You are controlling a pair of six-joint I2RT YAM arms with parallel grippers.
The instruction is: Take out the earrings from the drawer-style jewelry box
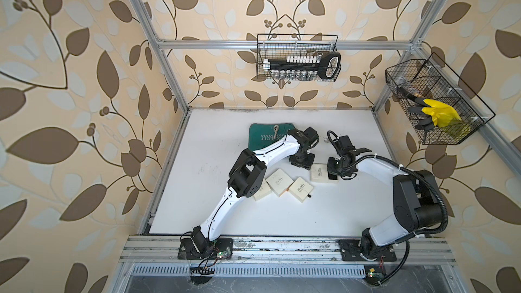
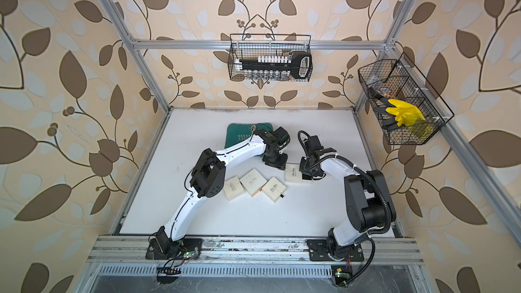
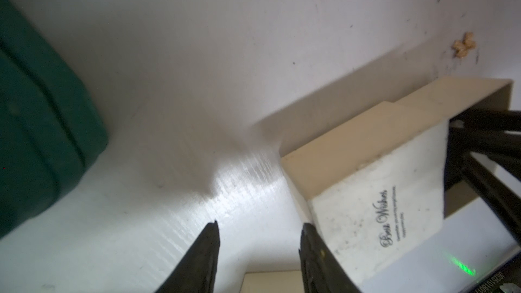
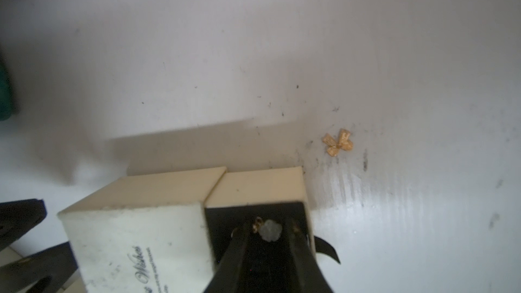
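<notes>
A cream "Best Wishes" box (image 3: 374, 200) has its drawer (image 4: 255, 187) pulled partly out, showing black lining. A gold piece with a pale flower, likely earrings (image 4: 269, 230), shows inside the drawer. My right gripper reaches into the drawer, fingers close around the earrings; whether it holds them is unclear. My left gripper hangs just left of the box over the table, fingers apart, nothing between them.
Several other cream boxes (image 1: 300, 188) lie in front on the white table. A green case (image 3: 38, 130) is behind at the left. A small gold bow (image 4: 337, 142) lies behind the drawer. Wire baskets hang above.
</notes>
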